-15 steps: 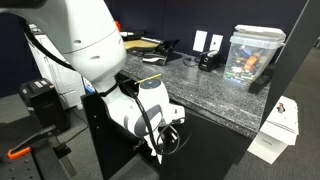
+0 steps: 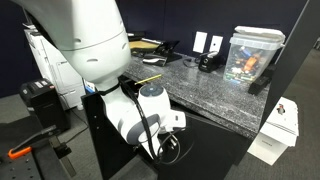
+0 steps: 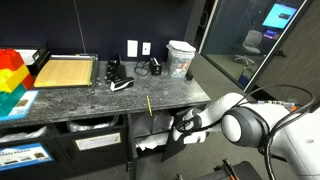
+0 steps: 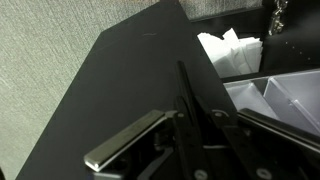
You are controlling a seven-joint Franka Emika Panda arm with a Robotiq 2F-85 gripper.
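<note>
A flat black panel [image 4: 110,85], apparently a cabinet door, fills the middle of the wrist view. My gripper is at its edge, shut on the panel. The dark fingers blend into the black surface, so the exact contact is hard to see. Beside the panel, the open compartment shows crumpled white paper or cloth [image 4: 232,52] and a clear plastic organizer [image 4: 285,95]. In exterior view 1, the white arm hides most of the gripper, with the black panel [image 2: 205,145] to its right below the counter.
Above the opening runs a speckled grey countertop [image 2: 205,92]. On it stands a clear tub of colourful items [image 2: 250,60], and a thin yellow stick [image 3: 150,103] is at its front edge. A white box [image 2: 275,130] lies on the floor at right.
The white arm has swung slightly right and lower, and its upper part looms larger in exterior view 1. The countertop items have stayed put.
</note>
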